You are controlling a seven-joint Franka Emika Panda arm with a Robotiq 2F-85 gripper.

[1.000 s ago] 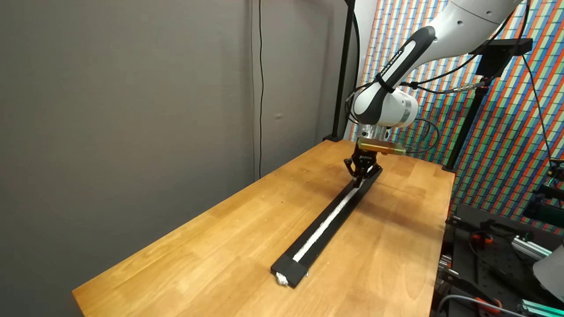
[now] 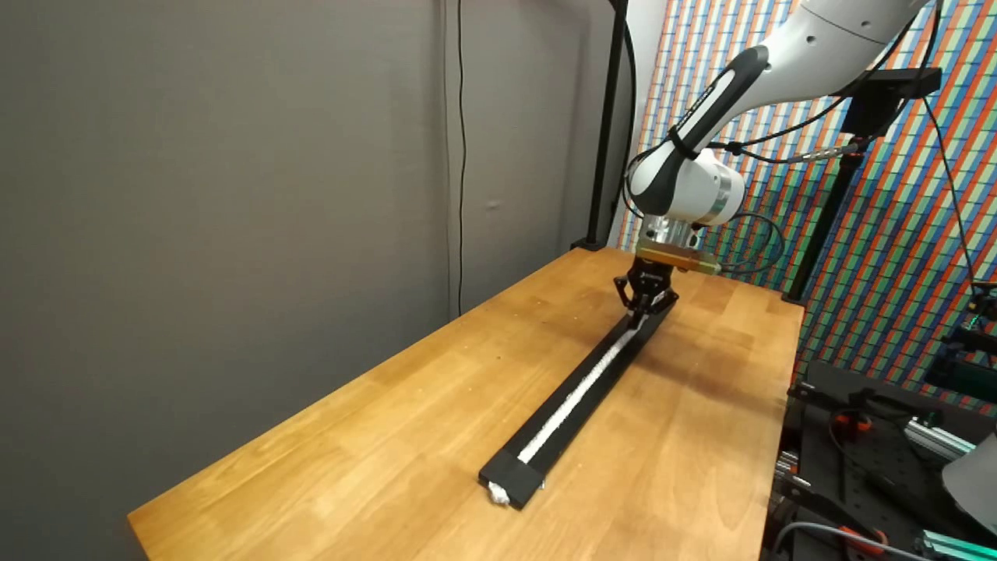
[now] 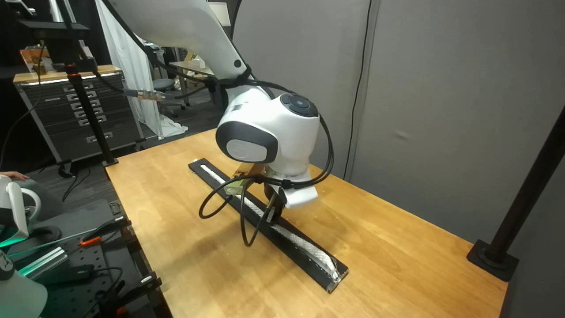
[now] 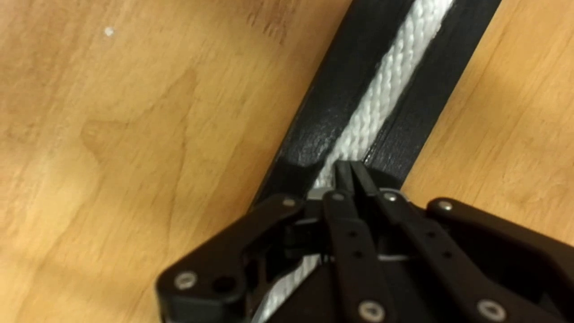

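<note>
A long black bar (image 2: 590,425) with a channel down its middle lies on the wooden table, and a white braided rope (image 2: 570,405) runs along that channel. In the wrist view the rope (image 4: 390,80) lies between the black edges of the bar (image 4: 317,118). My gripper is shut, its two fingertips side by side over the rope line, with nothing showing between them. From exterior view 1 the gripper (image 2: 637,322) points down onto the bar's far part. The arm's wrist and cables partly cover the middle of the bar (image 3: 286,246) in exterior view 2.
Bare wooden table (image 2: 392,439) lies on both sides of the bar. A black post (image 3: 495,251) stands at a table corner, near the grey wall panels (image 3: 455,132). Beyond one table edge, a black cart (image 2: 869,467) carries tools and cables.
In exterior view 1, my gripper has shifted slightly along the bar, away from its capped near end. The bar itself has not visibly moved.
</note>
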